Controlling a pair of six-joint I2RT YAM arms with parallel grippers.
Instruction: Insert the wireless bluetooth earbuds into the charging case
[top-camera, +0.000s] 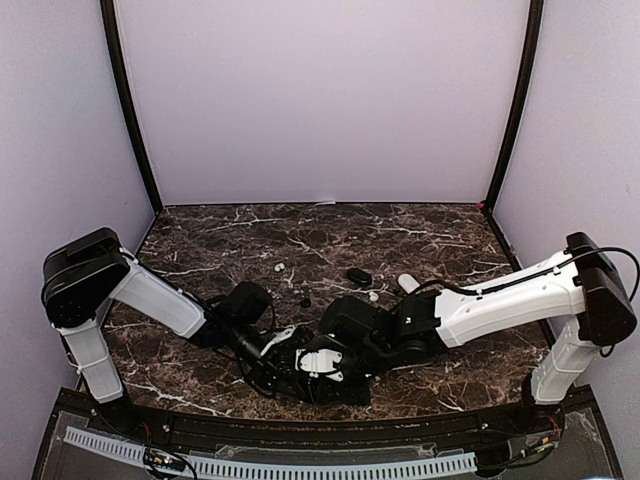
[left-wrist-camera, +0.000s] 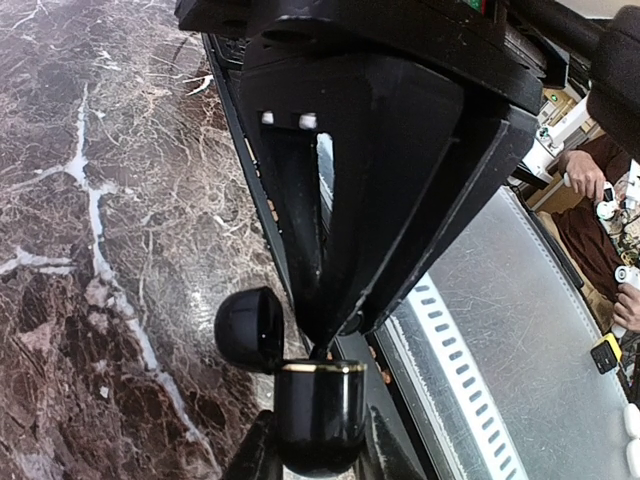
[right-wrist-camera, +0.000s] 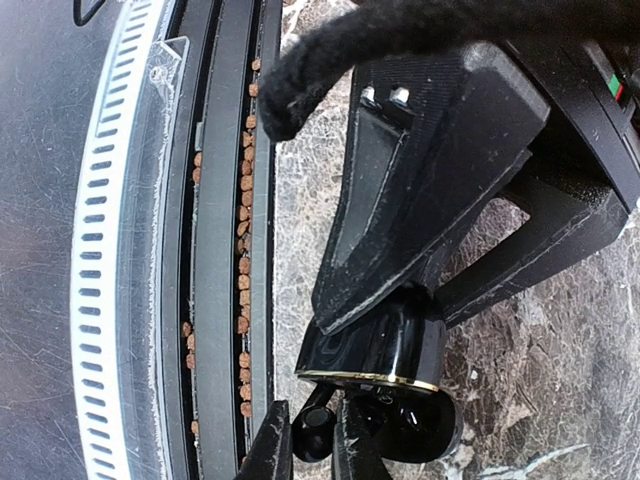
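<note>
The glossy black charging case (left-wrist-camera: 320, 415) with a gold rim is held in my left gripper, its lid (left-wrist-camera: 248, 328) standing open. In the right wrist view the case (right-wrist-camera: 365, 335) has its open side toward the bottom. My right gripper is shut on a small black earbud (right-wrist-camera: 312, 432) right at the case's opening; whether the earbud is seated in it is unclear. In the top view both grippers meet at the front middle of the table, hiding the case.
Small white and black objects, among them a black case-like item (top-camera: 359, 275) and a white one (top-camera: 407, 283), lie farther back on the marble table (top-camera: 230, 230). The back of the table is largely clear. The front rail runs just below both grippers.
</note>
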